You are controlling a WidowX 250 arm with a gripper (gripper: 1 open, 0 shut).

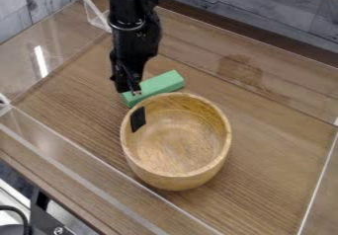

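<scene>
My gripper [129,81] hangs down from the black arm at the upper middle, shut, with nothing visible between its fingers. Its tips are over the left end of a green block [161,85] lying on the wooden table; whether they touch it I cannot tell. In front of the block stands a tan oval bowl [211,140] with a black patch on its left rim.
The wooden tabletop [271,150] is clear to the right and at the left. Its raised edges run along the back right and far right. A dark cable or object sits at the lower left corner.
</scene>
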